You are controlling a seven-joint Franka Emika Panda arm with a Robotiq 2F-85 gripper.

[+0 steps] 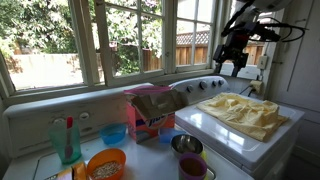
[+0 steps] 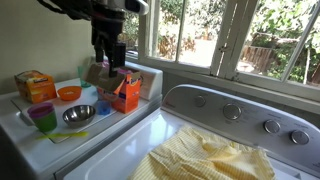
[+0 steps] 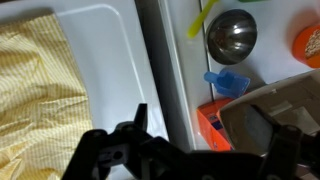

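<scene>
My gripper (image 1: 228, 67) hangs in the air above the washer top, its fingers pointing down. In the wrist view the fingers (image 3: 141, 116) stand apart at the lower edge, and nothing shows between them. A pale yellow cloth (image 1: 243, 115) lies crumpled on the white lid, to the left in the wrist view. Beside the gap between the two machines stands an orange detergent box (image 2: 127, 92) with its cardboard flap up. Close to the box is a blue scoop (image 3: 228, 82), and a steel bowl (image 3: 232, 36) sits just past it.
An orange bowl (image 1: 106, 163) with something grainy inside, a green cup (image 1: 66, 140) and a blue bowl (image 1: 112, 133) share the other machine's top. Control panels with knobs (image 2: 232, 111) run along the back under the windows. Around the cloth, the lid (image 3: 110, 60) is bare.
</scene>
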